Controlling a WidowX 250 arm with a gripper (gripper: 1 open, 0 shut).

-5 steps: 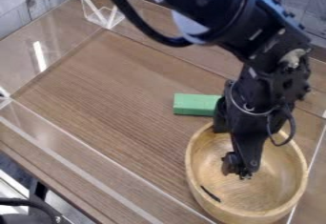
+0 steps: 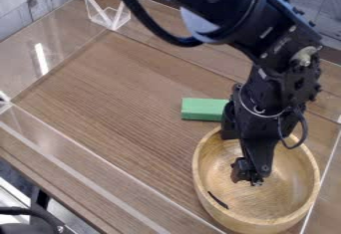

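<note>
The black gripper reaches down from the upper right into a tan round bowl at the lower right, its fingers over the bowl's interior. It is open, and no held object shows, though the dark fingers hide part of the bowl's back. A green block lies on the table just behind the bowl, partly covered by the arm on its right side.
The wooden table is clear on the left and middle. A clear plastic piece is at the far back left. A dark cable runs along the lower left edge.
The upper part of the arm has shifted slightly; the gripper remains in the bowl, the bowl has shifted slightly to the left, and the block has stayed put.
</note>
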